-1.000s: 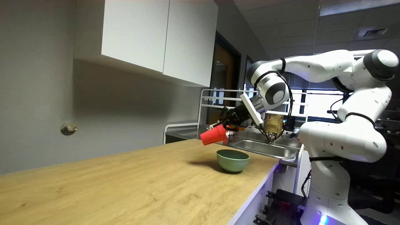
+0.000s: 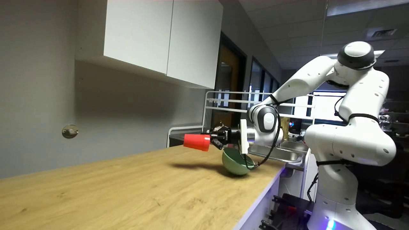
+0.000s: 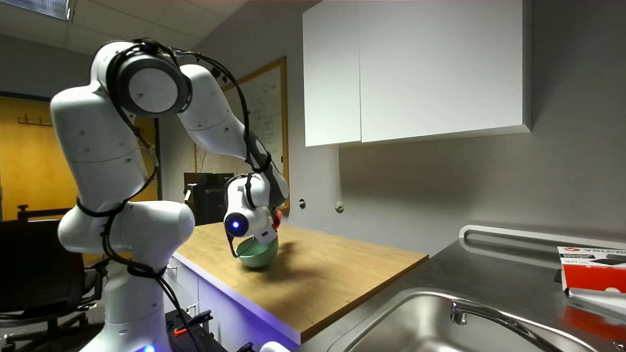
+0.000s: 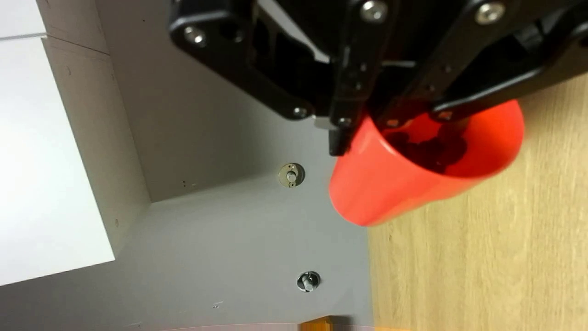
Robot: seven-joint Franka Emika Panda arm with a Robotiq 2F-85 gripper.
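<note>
A red cup hangs tipped on its side above the counter, its closed end facing left in exterior view 1. My gripper is shut on the cup's wall, one finger outside it and another reaching in past the rim. Dark shapes show inside the cup, too blurred to tell apart. Only a sliver of the cup shows behind the wrist in exterior view 2. Below the wrist, a green bowl sits tilted on the counter, with the arm's cable looping across its rim.
The wooden counter is clear left of the bowl. White wall cabinets hang above its back. Beyond the counter's end lie a metal sink with a faucet and a white rack.
The arm has lowered and its wrist has levelled, carrying the cup left. The bowl has gone from upright to tilted, with the wrist and cable now in front of it.
</note>
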